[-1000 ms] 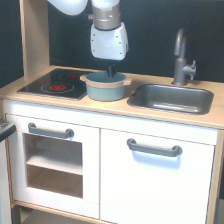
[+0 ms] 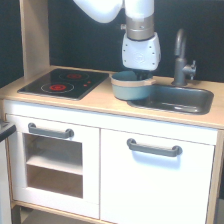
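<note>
A grey-blue pot (image 2: 131, 88) with a pale rim stands upright, overlapping the left end of the sink in the camera view. My gripper (image 2: 145, 74) points straight down over the pot's right part, its dark fingertips low at the rim. Their lower ends are hidden by the pot, so I cannot make out whether they grip its wall or only touch it.
Left of the pot is a black stove top (image 2: 64, 83) with red rings. The dark sink (image 2: 182, 98) has a tall faucet (image 2: 180, 60) behind it. Below are a white cabinet door (image 2: 150, 180) and an oven door (image 2: 52, 165) with handles.
The pot has moved right, from beside the stove top to the sink's left end. My gripper has moved right along with it.
</note>
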